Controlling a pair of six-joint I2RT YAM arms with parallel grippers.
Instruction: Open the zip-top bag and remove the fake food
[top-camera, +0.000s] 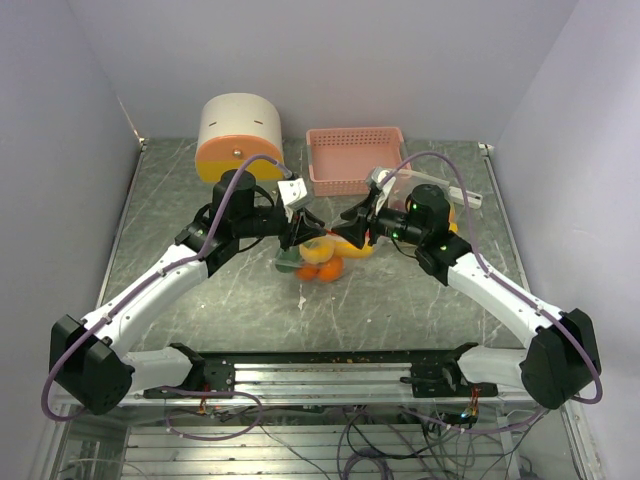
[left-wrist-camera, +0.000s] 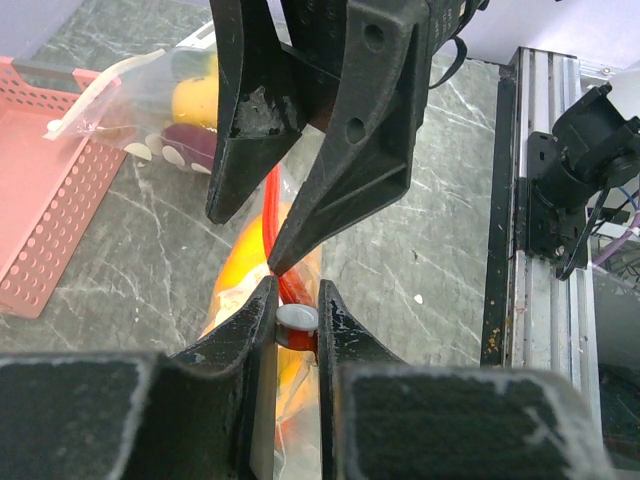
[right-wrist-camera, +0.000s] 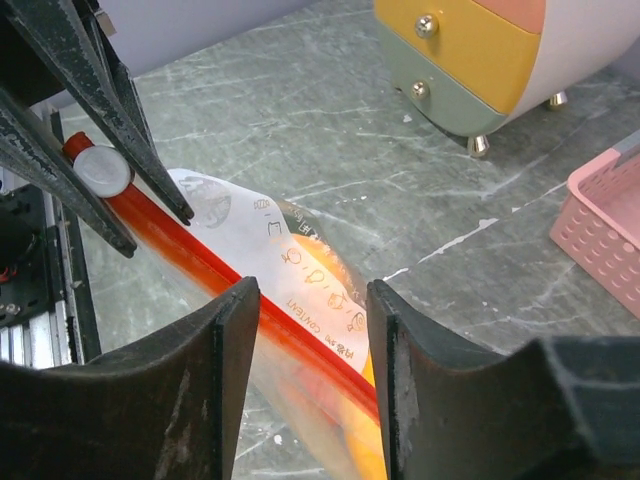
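The clear zip top bag (right-wrist-camera: 300, 265) holds orange and yellow fake food (top-camera: 331, 269), with a red bar (right-wrist-camera: 305, 345) along its top edge. My left gripper is closed around the grey-capped end of that bar, a finger on each side. Close by, my right gripper stands open, its fingers apart on either side of the bar farther along. In the top view the two grippers nearly meet above the bag and hide most of the bar. Food still lies inside the bag.
A pink basket (top-camera: 352, 184) stands at the back, beside a rounded white, orange and yellow container (top-camera: 240, 130). Another clear bag with food (left-wrist-camera: 190, 105) lies at the right, partly behind my right arm. The front of the grey table (top-camera: 260, 320) is clear.
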